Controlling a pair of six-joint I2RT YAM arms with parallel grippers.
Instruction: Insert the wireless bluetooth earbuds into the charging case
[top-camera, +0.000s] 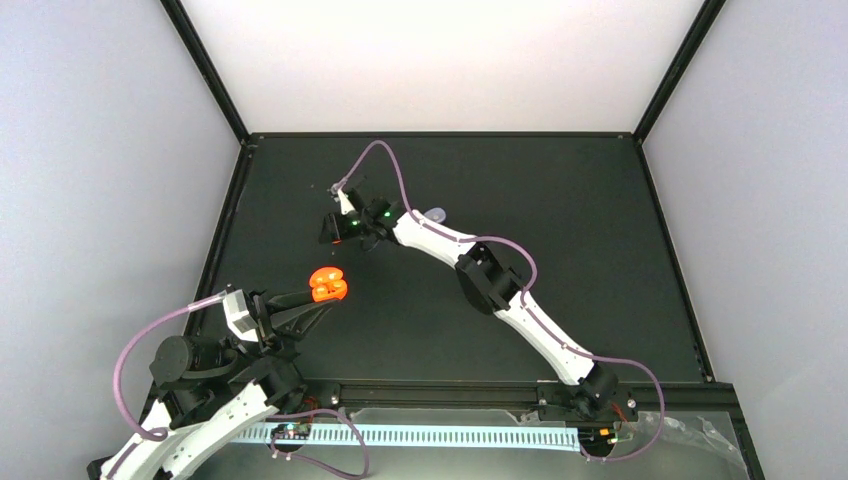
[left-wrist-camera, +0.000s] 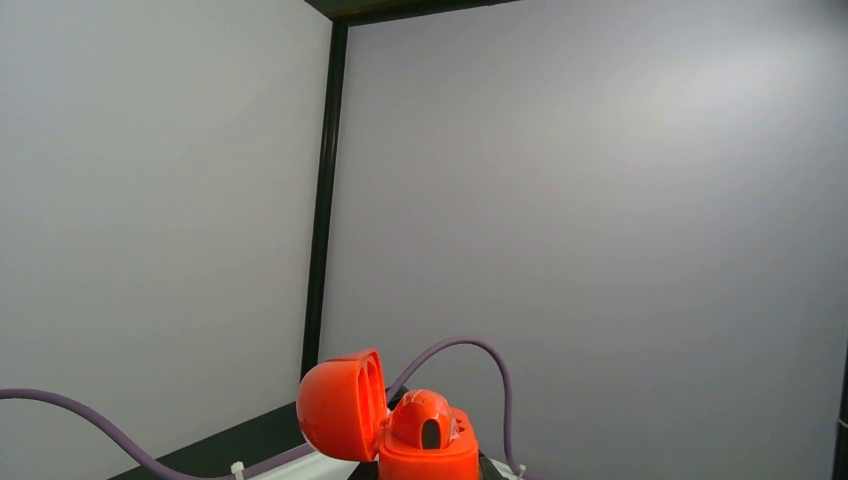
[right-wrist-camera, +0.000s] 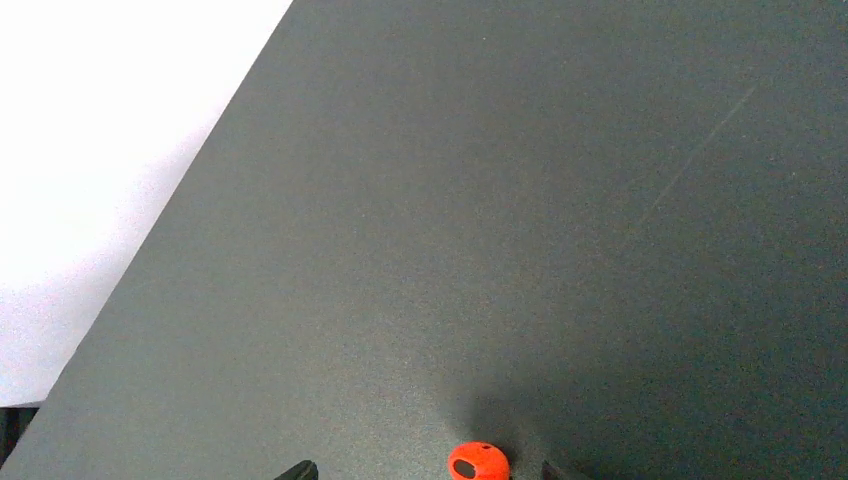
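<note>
An orange charging case (top-camera: 330, 290) is held up off the table, with my left gripper (top-camera: 322, 298) shut on it. In the left wrist view its lid (left-wrist-camera: 338, 412) stands open, and one orange earbud (left-wrist-camera: 425, 418) sits in the case. Another orange earbud (right-wrist-camera: 480, 464) lies on the black table, beneath my right gripper (top-camera: 328, 232). In the right wrist view the right gripper's fingers (right-wrist-camera: 302, 470) are apart, one on each side of this earbud, with a gap showing at the left. From above, the gripper hides most of this earbud.
The right arm reaches across the middle of the black table (top-camera: 560, 210). A small translucent round item (top-camera: 436, 215) lies close beside that arm. Much of the table's right side is clear. White walls enclose the table at the back and sides.
</note>
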